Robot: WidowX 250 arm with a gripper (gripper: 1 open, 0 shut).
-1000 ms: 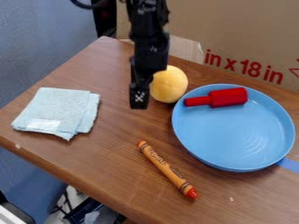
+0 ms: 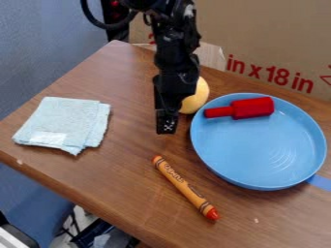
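The black gripper (image 2: 168, 111) hangs from the top of the camera view, low over the middle of the wooden table; whether it is open or shut is hard to make out. Behind it, partly hidden, is a yellow round object (image 2: 195, 97). A blue plate (image 2: 258, 160) on the right carries a red rolling-pin-like toy (image 2: 253, 108). An orange crayon (image 2: 184, 186) with red tip lies nearer the front, below the gripper. A folded pale blue cloth (image 2: 62, 124) lies on the left.
The wooden table (image 2: 110, 184) has bare space at back left and around the crayon. A cardboard box (image 2: 278, 48) stands behind. The table's left edge drops off beside a blue-grey wall.
The gripper has moved lower and slightly right, toward the viewer, now covering more of the yellow object. The other things are unmoved.
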